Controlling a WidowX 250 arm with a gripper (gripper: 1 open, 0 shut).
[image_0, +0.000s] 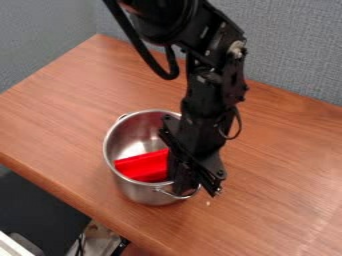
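A steel pot (122, 135) with a wire handle stands on the wooden table. A red object (142, 165) lies inside it, toward the front. The black gripper (187, 180) reaches down over the right side of the pot, at the right end of the red object. Its fingertips are mostly dark against the pot, so whether it is open, shut or holding anything cannot be made out.
The wooden table (274, 200) is bare to the right and behind the pot. A grey padded wall (294, 60) runs along the back. Past the near left edge are a dark floor and some clutter.
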